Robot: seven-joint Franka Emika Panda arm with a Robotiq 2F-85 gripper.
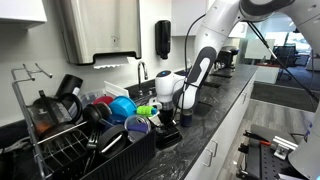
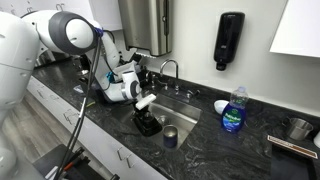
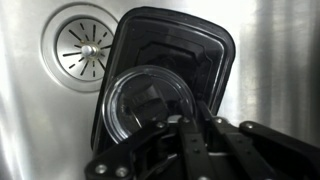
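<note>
In the wrist view, a clear round container (image 3: 122, 108) overlaps a black rectangular tray (image 3: 205, 40) in the steel sink (image 3: 275, 60). My gripper reaches in from the bottom right and is shut on the round container's near rim, though the small dark fingertips make the exact contact hard to see. Exterior view 2 shows the gripper (image 2: 148, 112) pointing down over the sink, close above the black tray (image 2: 150, 127).
The drain (image 3: 88, 47) lies left of the tray. A metal cup (image 2: 170, 135) stands near the sink's front, with a blue bottle (image 2: 235, 110) on the counter beyond. A loaded dish rack (image 1: 80, 125) borders the sink; the faucet (image 2: 172, 68) rises behind it.
</note>
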